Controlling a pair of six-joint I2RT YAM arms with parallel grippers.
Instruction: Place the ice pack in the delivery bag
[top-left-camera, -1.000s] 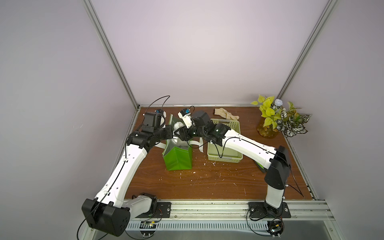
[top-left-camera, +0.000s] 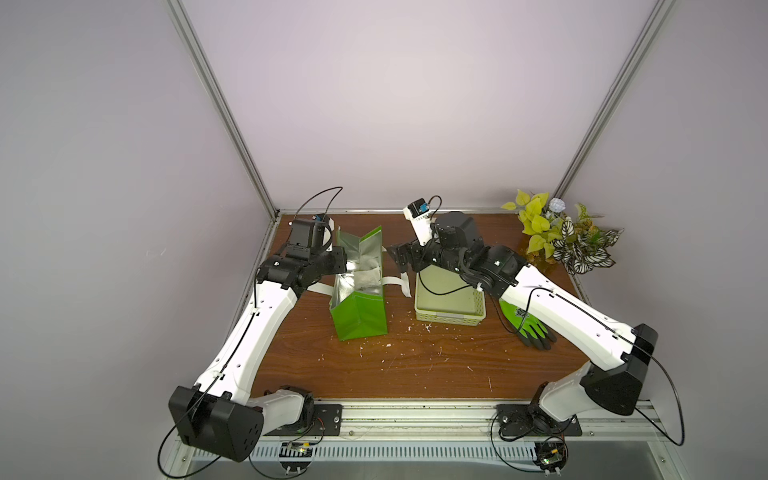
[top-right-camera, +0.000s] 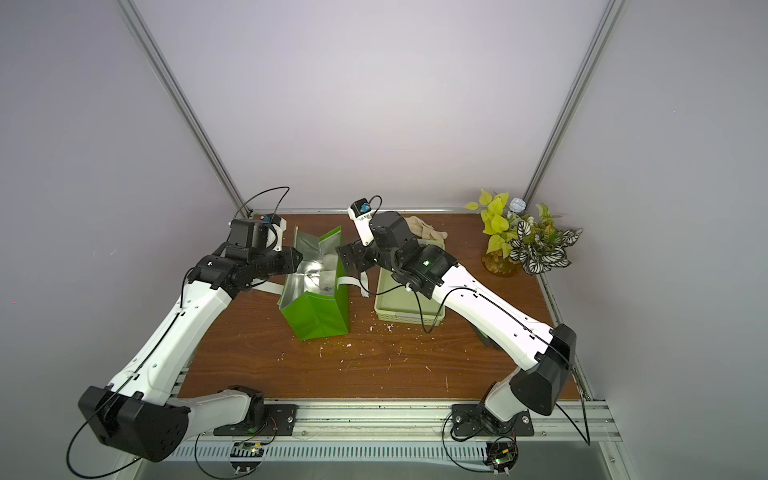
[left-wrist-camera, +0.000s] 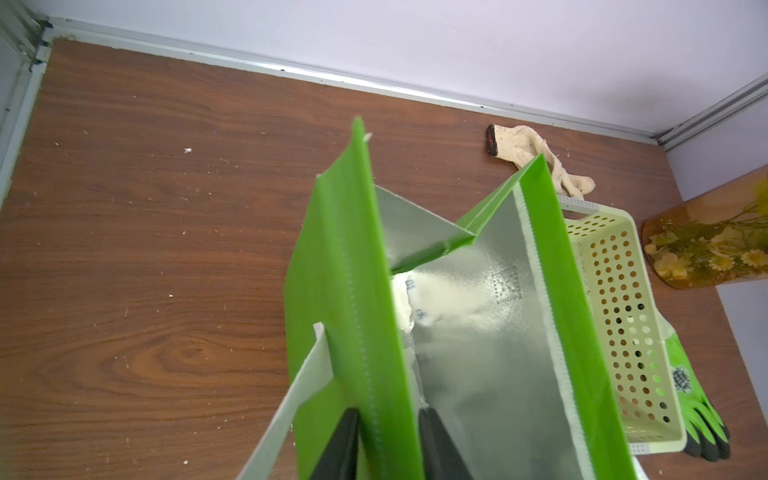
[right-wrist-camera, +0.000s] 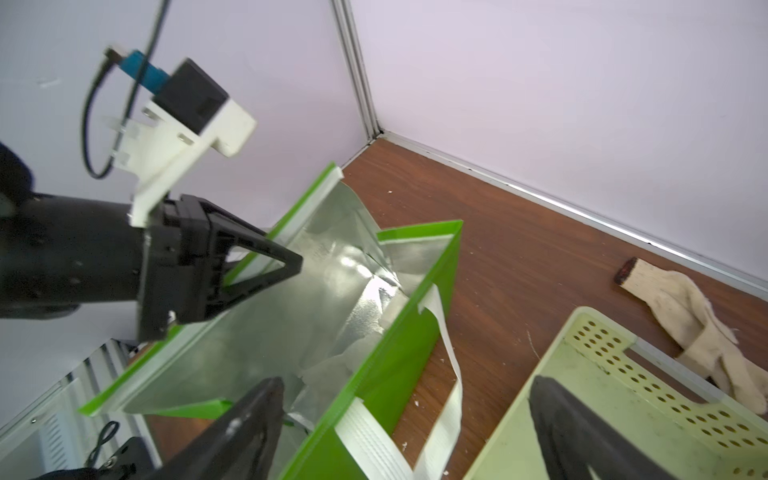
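The green delivery bag (top-left-camera: 360, 316) stands upright with its silver-lined mouth open. A whitish ice pack (top-left-camera: 368, 277) lies inside it; part of the ice pack (left-wrist-camera: 440, 300) also shows past the bag wall in the left wrist view. My left gripper straddles the bag's left wall, its fingers apart with the wall between them. Seen from the right wrist, the left gripper is at the bag's rim. To the right of the bag and above table height, my right gripper stands wide open and empty.
A pale green basket (top-left-camera: 452, 304) sits right of the bag, partly under the right arm. Beyond are a cream glove (top-right-camera: 424, 228), a green-black glove (top-left-camera: 528, 325) and a potted plant (top-left-camera: 552, 232). Front table (top-left-camera: 432, 368) is clear except for crumbs.
The right gripper has moved right, out from over the bag. The ice pack once at its fingers now lies in the bag. The bag has shifted slightly right; the left arm moved little.
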